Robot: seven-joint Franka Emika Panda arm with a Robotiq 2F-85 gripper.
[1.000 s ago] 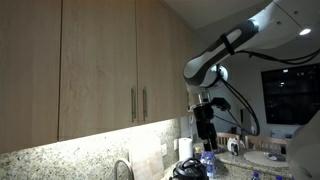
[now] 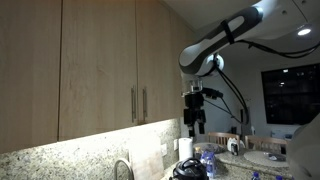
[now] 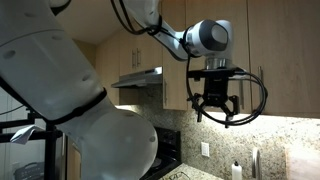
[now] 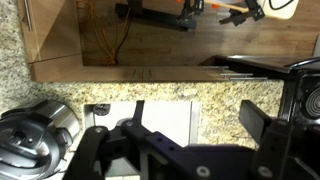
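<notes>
My gripper [image 3: 213,119] hangs in the air in front of the cabinets, its fingers pointing down and set apart. In the wrist view the two dark fingers [image 4: 98,140] spread wide at the bottom, with nothing visible between them. Exterior view 1 shows the gripper [image 2: 194,132] high above the counter area, near a dark rounded object [image 2: 188,170]. Below it in the wrist view lies a pale rectangular surface [image 4: 170,115] set in the speckled counter [image 4: 225,92]; I cannot tell what it is.
Upper wooden cabinets [image 2: 95,70] stand beside the arm. A shiny metal pot or lid [image 4: 30,140] sits at left in the wrist view, and a black object [image 4: 306,98] at right. A white bottle [image 3: 237,171] stands by the backsplash.
The gripper, slanted before, now hangs closer to vertical.
</notes>
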